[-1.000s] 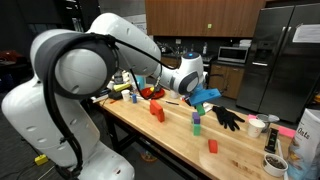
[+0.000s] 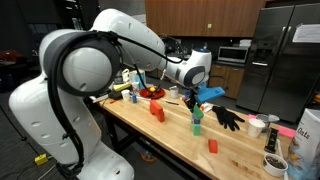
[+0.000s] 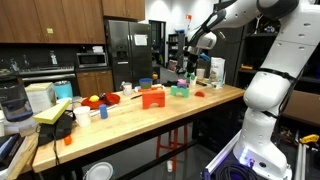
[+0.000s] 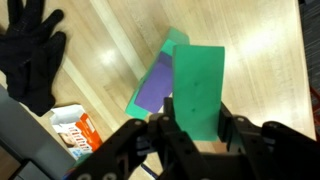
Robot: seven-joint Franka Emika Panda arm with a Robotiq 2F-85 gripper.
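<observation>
My gripper is shut on a green block (image 4: 199,85), which fills the middle of the wrist view. Just past it lies a purple block (image 4: 155,90) with green (image 4: 173,45) showing at its ends, partly covered by the held block. In exterior view 1 the held green block (image 2: 197,113) is right above the stack, whose lower green block (image 2: 197,130) stands on the table. Whether the held block touches the purple one cannot be told.
Black gloves (image 4: 38,62) and an orange-and-white box (image 4: 78,130) lie beside the stack in the wrist view. A red block (image 2: 213,146) sits nearer the front edge, and another red object (image 2: 156,110) lies to the left. A white cup (image 2: 256,128) stands to the right.
The gripper has come down with the green block and shifted slightly left, from above the stack to close over the purple block. The stack has stayed in place.
</observation>
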